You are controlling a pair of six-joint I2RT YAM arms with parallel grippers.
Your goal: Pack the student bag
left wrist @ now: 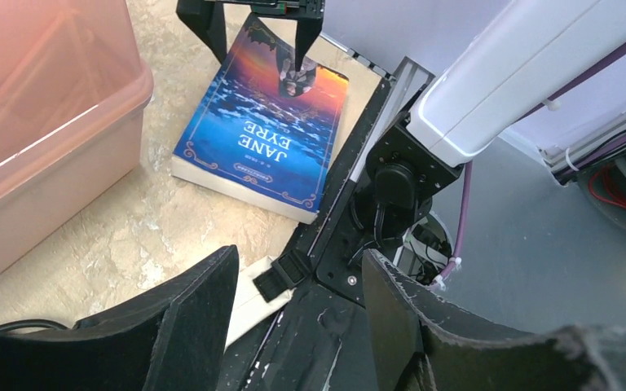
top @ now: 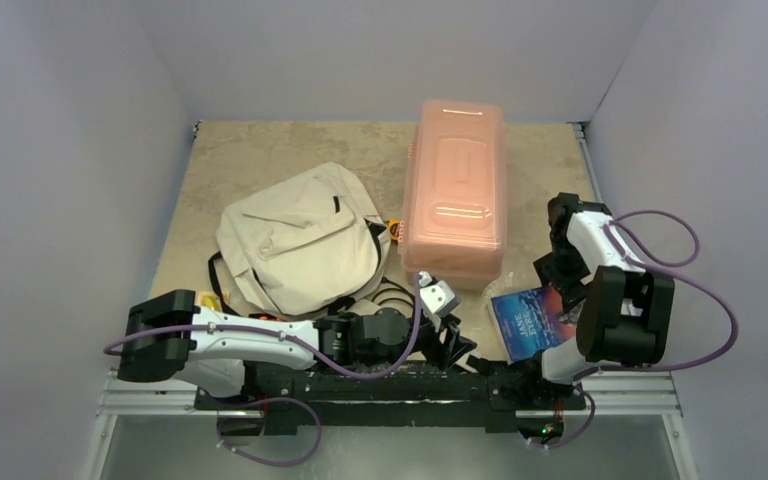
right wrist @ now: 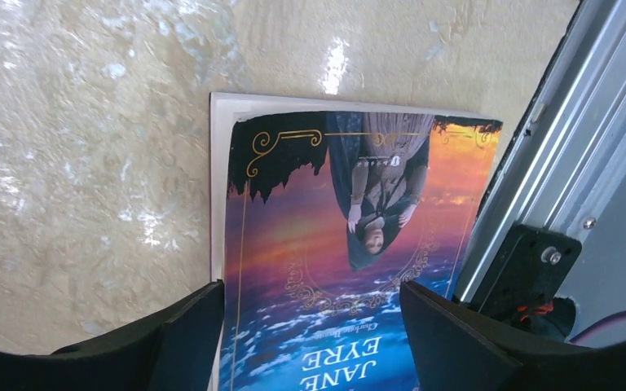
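A blue-and-orange Jane Eyre book (top: 526, 322) lies flat at the front right of the table, cover up. My right gripper is over the book with its fingers apart and nothing between them; in the left wrist view its two fingers (left wrist: 306, 41) show at the book's far end. Left of the book, near the table's front edge, my left gripper (top: 458, 350) stands with parted fingers (left wrist: 204, 318) and holds nothing. The cream bag (top: 305, 235) lies on the left half of the table, its black straps partly under the left arm.
A pink lidded box (top: 457, 180) stands at centre right, close to the book. Black cable loops (top: 393, 292) lie between bag and box. A metal rail (right wrist: 554, 155) runs along the book's edge side. Bare table shows at the back left.
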